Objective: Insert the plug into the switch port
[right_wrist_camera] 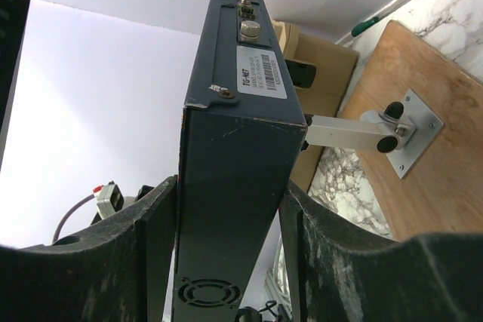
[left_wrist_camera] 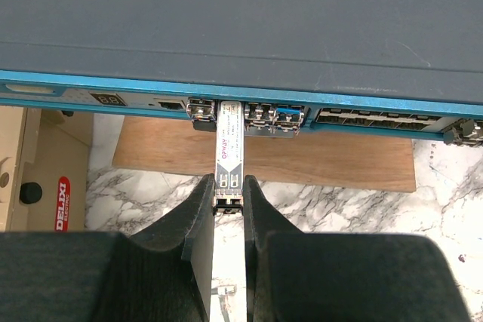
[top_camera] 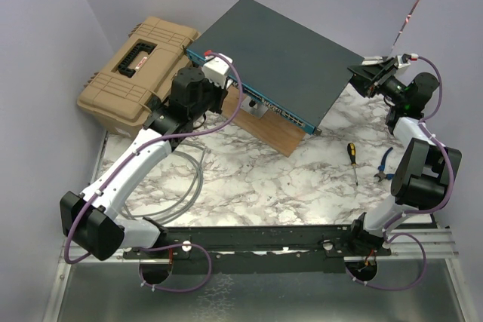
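In the left wrist view, a silver transceiver plug (left_wrist_camera: 229,145) with a white label is gripped at its near end by my left gripper. Its far end meets the blue front panel of the switch (left_wrist_camera: 355,28), between other silver port fittings; how deep it sits I cannot tell. The dark switch stands raised over a wooden board (left_wrist_camera: 324,164). My right gripper is shut on the switch's side end, seen close in the right wrist view and at the top view's right.
A tan case (top_camera: 130,65) lies at the back left, a grey cable loops beside it. A screwdriver (top_camera: 352,154) and blue pliers (top_camera: 383,164) lie on the marble at the right. The front middle of the table is clear.
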